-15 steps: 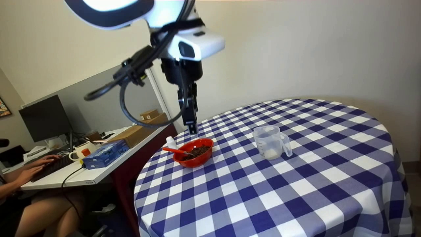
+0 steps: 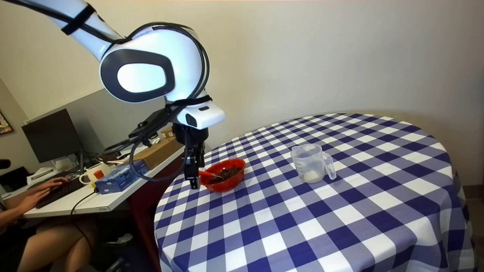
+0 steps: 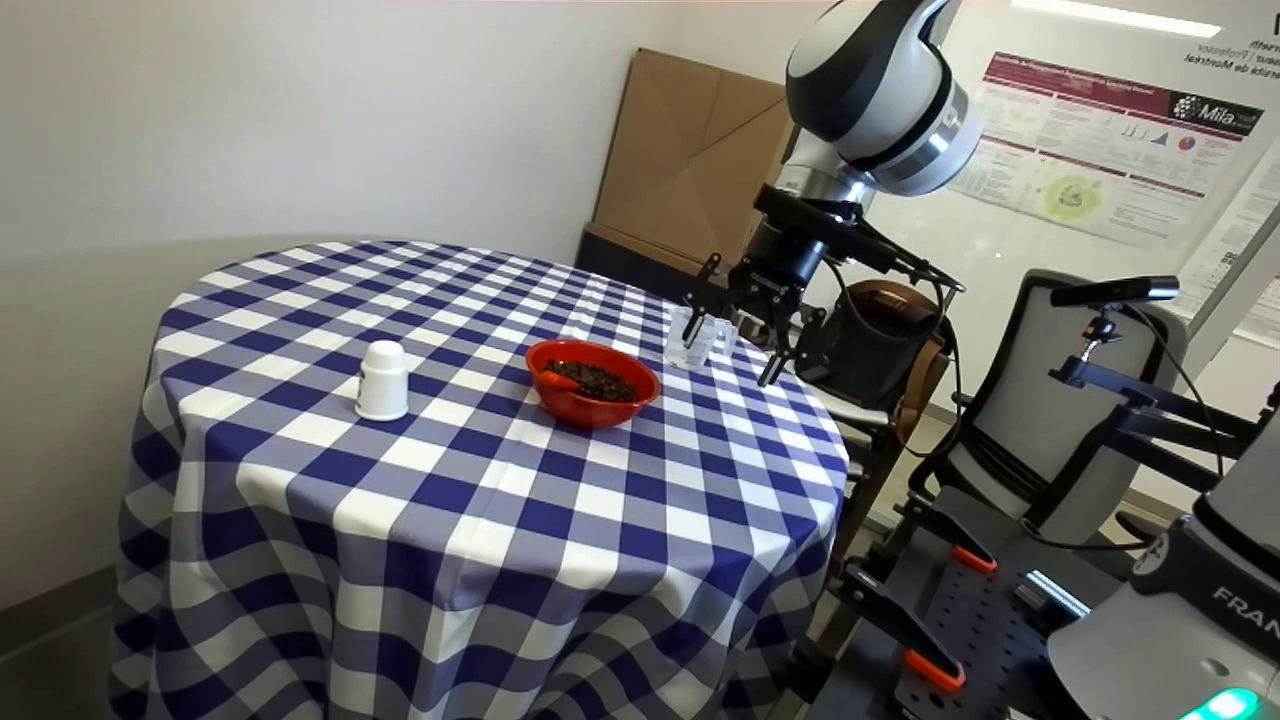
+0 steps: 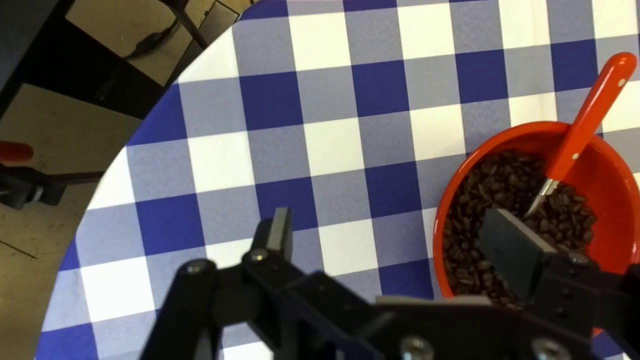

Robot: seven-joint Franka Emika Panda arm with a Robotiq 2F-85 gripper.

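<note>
A red bowl [image 4: 615, 210] of dark beans [image 4: 480, 240] stands on the checked cloth, with a red-handled spoon [image 4: 585, 120] leaning in it. Wide apart, the fingers of my open gripper have nothing between them. In the wrist view the right finger [image 4: 513, 252] overlaps the beans, while the left one [image 4: 279, 234] lies over bare cloth. From the first exterior view, the gripper [image 2: 194, 181] hangs in front of the bowl's left side and hides part of the spoon. A clear measuring cup [image 2: 309, 161] with a handle stands apart from the bowl.
A white bottle [image 3: 383, 382] stands on the cloth near one table edge. Most of the checked tabletop [image 2: 290, 226] is bare. Beside the table, a desk holds a blue box [image 2: 121, 176], and a person sits there.
My arm has come down and to the left in the first exterior view. The gripper now hides the white bottle and part of the spoon handle. Bowl and cup have stayed put.
</note>
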